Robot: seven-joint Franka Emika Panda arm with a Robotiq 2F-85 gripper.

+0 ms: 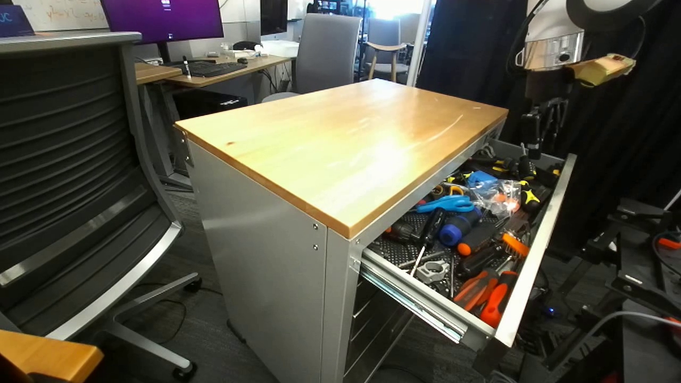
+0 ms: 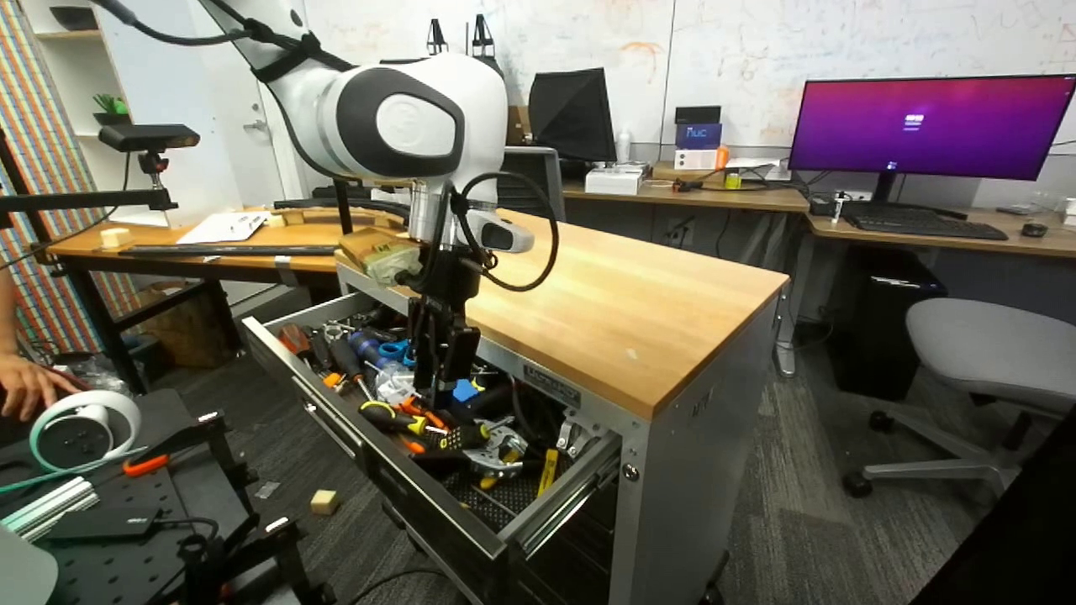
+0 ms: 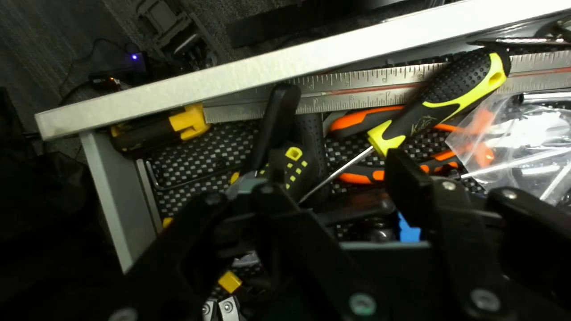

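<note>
A drawer full of hand tools is pulled out from a wood-topped cabinet. In exterior view 2 my gripper points down over the drawer's tools. From the wrist, its two dark fingers stand apart, and I see nothing held between them. A black-and-yellow screwdriver lies in the drawer, its shaft crossing the view between the fingers. Around it are orange-and-black handles, a metal ruler and a clear plastic bag. The fingers hide part of the tools below.
The drawer's front rim runs close past the gripper. Blue-handled scissors and red-handled pliers lie towards the drawer's other end. The cabinet's wooden top is bare. A black cart stands in front.
</note>
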